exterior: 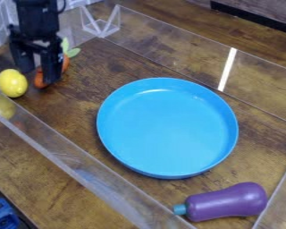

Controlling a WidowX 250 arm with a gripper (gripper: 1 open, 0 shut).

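Observation:
My dark gripper (38, 55) is at the upper left, open, lowered over an orange carrot-like toy (46, 75) with green leaves, which is partly hidden behind it. Its fingers are blurred. A yellow lemon-like toy (12, 82) lies just below and left of the gripper. A large blue round dish (167, 127) fills the middle right, empty.
A purple eggplant toy (227, 202) lies at the bottom right. Clear plastic walls (86, 175) border the wooden work area (121, 63). The wood between the gripper and the dish is bare.

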